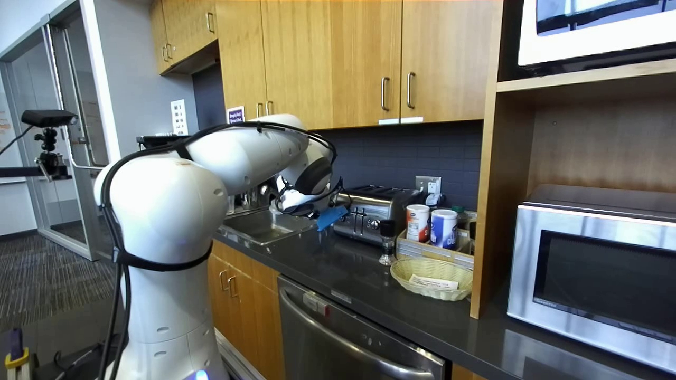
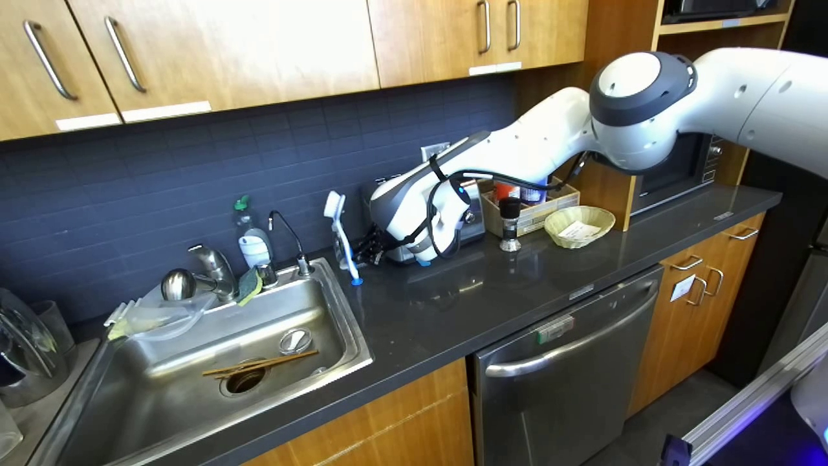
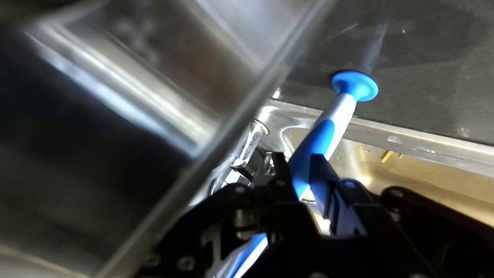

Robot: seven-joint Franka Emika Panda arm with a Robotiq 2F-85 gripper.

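Observation:
A white and blue dish brush (image 2: 341,237) stands nearly upright, slightly tilted, on the counter beside the sink, bristle head up and its blue round base (image 2: 356,281) at the bottom. My gripper (image 2: 365,250) reaches it from the right at mid-handle. In the wrist view, the brush handle (image 3: 319,136) runs between the two dark fingers of my gripper, one on each side. Whether both fingers press on the handle is not clear. The brush's blue base (image 3: 354,85) shows beyond the fingertips. In exterior view 1 the arm hides the fingers.
Behind the gripper, close to the arm, is a steel toaster (image 1: 371,212). The sink (image 2: 357,345) lies just left of the brush. A pepper grinder (image 2: 509,225) and a wicker basket (image 2: 578,226) stand to the right. The front counter (image 2: 466,303) is clear.

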